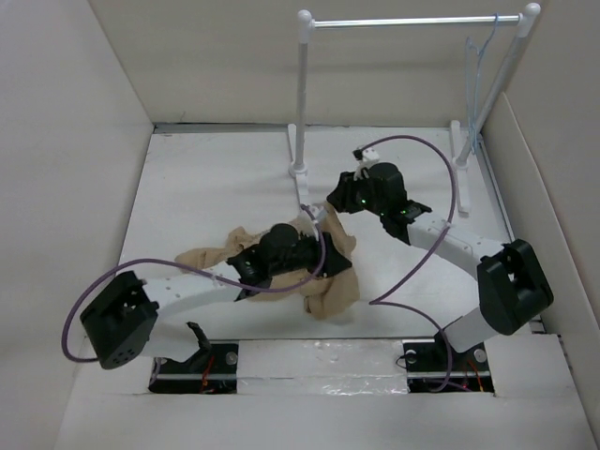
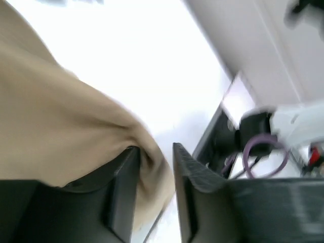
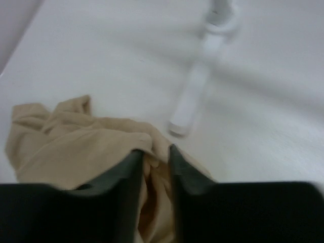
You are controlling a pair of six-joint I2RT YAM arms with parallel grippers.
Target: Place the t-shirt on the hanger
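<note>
The tan t-shirt (image 1: 216, 258) lies crumpled on the white floor in the top view, bunched toward the centre. My left gripper (image 1: 326, 251) is low over its right part; in the left wrist view the fabric runs at its fingertips (image 2: 185, 172). My right gripper (image 1: 339, 197) is just beyond the shirt's upper end, with cloth below its blurred fingers in the right wrist view. Whether either holds cloth is unclear. Light blue hangers (image 1: 476, 75) hang at the rail's right end.
A white rack with a top rail (image 1: 403, 21) stands at the back, its feet (image 1: 459, 169) on the floor. Walls enclose the sides and back. The floor right of the shirt is clear.
</note>
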